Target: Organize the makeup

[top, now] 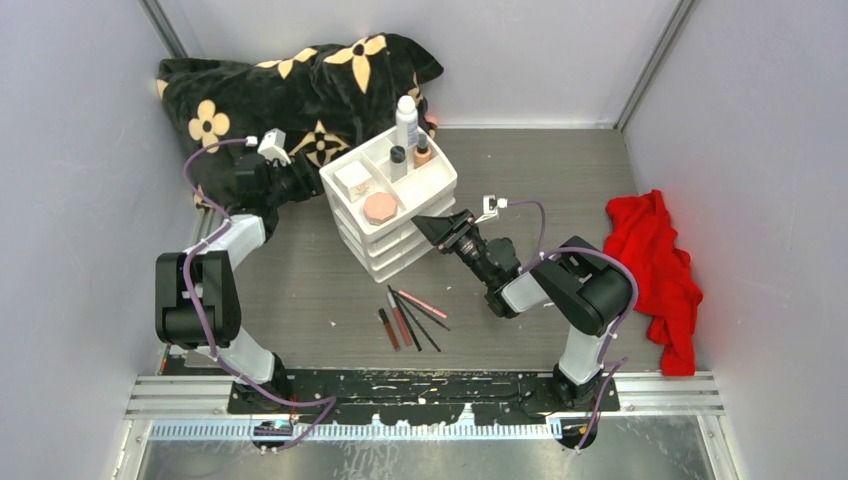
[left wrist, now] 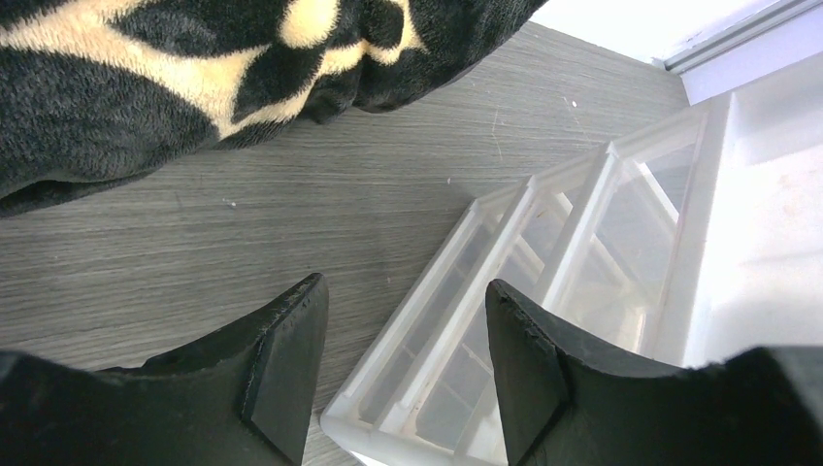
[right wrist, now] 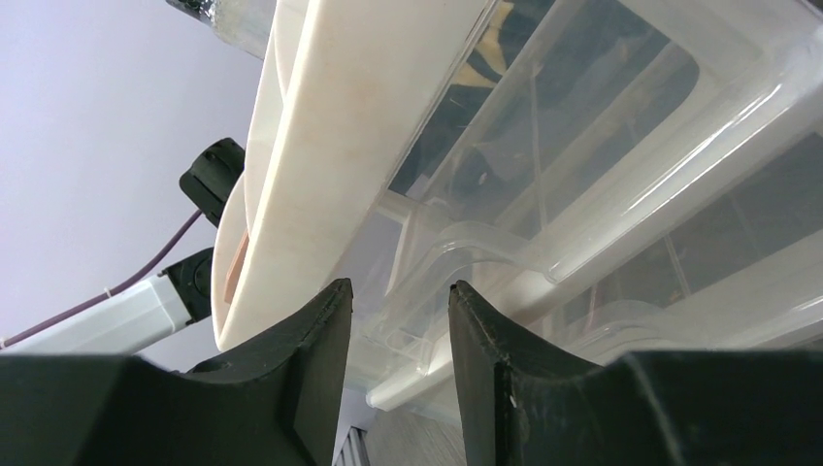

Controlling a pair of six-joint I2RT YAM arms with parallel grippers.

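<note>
A white organizer [top: 432, 183] with clear drawers stands at an angle in the top view. In its top tray are a white bottle [top: 406, 120], a dark-capped clear bottle [top: 398, 165], an orange bottle [top: 422, 154], a white box [top: 353, 178] and a pink octagonal compact [top: 380, 207]. Several pencils and tubes [top: 405, 322] lie in front of it. My right gripper is at the organizer's right side, a gap showing between its fingers and a drawer's front behind them; contact is unclear. At the left side, my left gripper is open and empty.
A black patterned blanket [top: 290, 110] is bunched behind the organizer and left arm. A red cloth [top: 655, 285] lies at the far right. Bare table shows between the right arm and the back wall.
</note>
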